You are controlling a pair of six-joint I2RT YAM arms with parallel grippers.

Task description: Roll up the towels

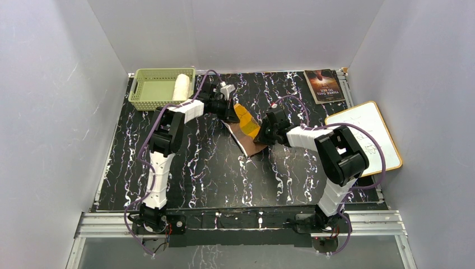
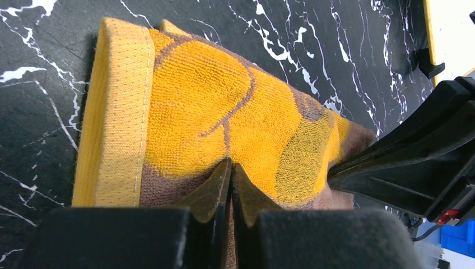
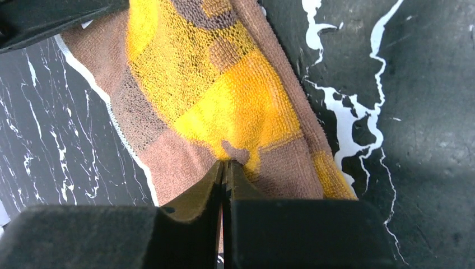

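A yellow and brown towel (image 1: 246, 128) lies folded into a strip at mid-table, slanting from upper left to lower right. At its upper-left end, my left gripper is shut, tips down against the cloth. Toward the lower-right end my right gripper is also shut, its tips touching the towel. No cloth shows clearly between either pair of fingers. A wide hem (image 2: 124, 112) edges the end by the left gripper. In the basket lies a cream roll (image 1: 181, 88).
The green basket (image 1: 134, 102) stands at the back left. A book (image 1: 324, 86) lies at the back right, with a whiteboard (image 1: 364, 134) along the right side. The dark marble table in front of the towel is clear.
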